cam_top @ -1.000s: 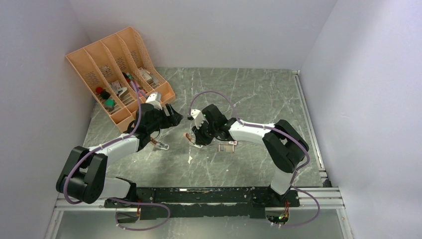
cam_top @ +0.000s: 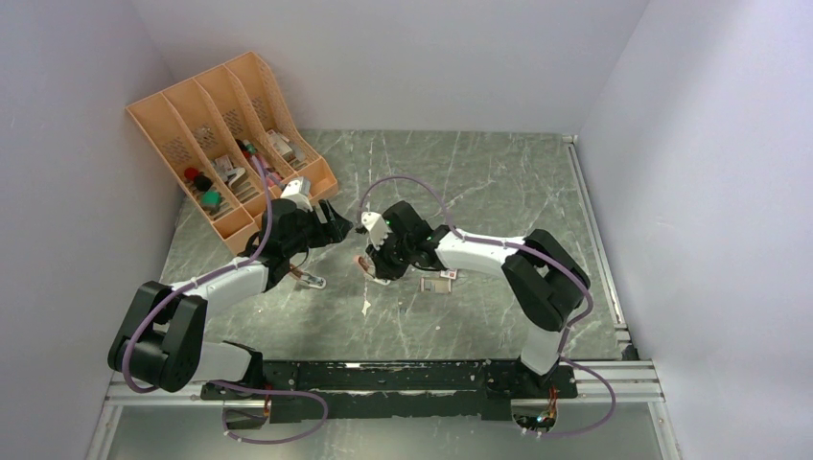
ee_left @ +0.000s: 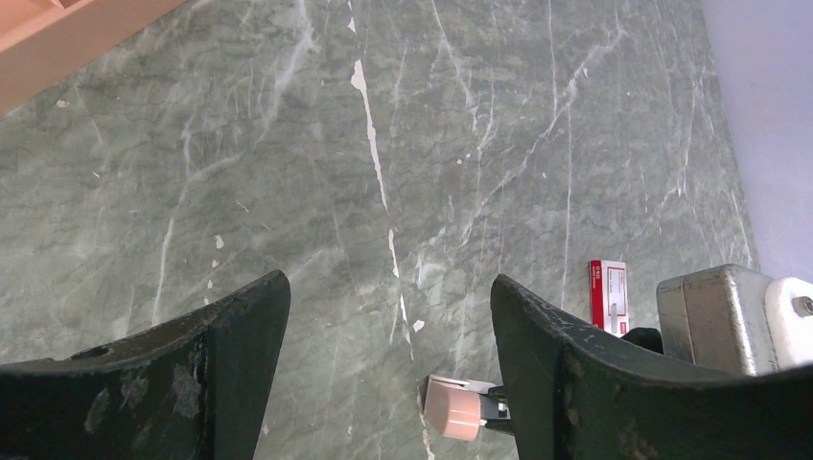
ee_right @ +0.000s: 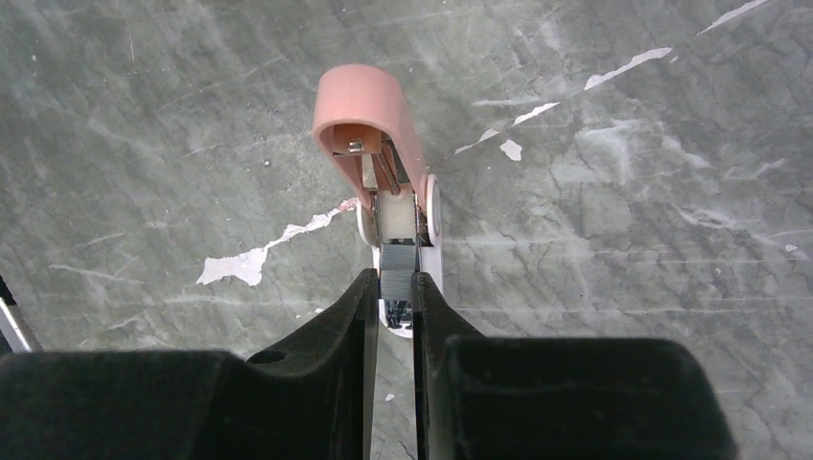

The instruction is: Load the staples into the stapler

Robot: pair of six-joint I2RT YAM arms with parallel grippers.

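Observation:
In the right wrist view the pink-and-white stapler point(ee_right: 362, 101) stands with its cover raised and its magazine channel showing. A grey strip of staples point(ee_right: 398, 268) lies along the channel's near end. My right gripper is shut on that strip, one fingertip at each side; its lower part is partly hidden. From the left wrist view, the stapler's pink end point(ee_left: 453, 410) shows past the right finger. My left gripper stands open above bare table, well apart from the stapler, with nothing between its fingers.
A small red-and-white box point(ee_left: 609, 297) lies to the right, near a pale, flat rectangular item point(cam_top: 436, 286). Another whitish stapler-like item point(cam_top: 309, 279) rests below the left arm. A wooden organizer point(cam_top: 329, 184) fills the back left; the back right table is clear.
The right gripper and forearm have shifted very slightly, remaining over the stapler. The left arm shows no clear movement.

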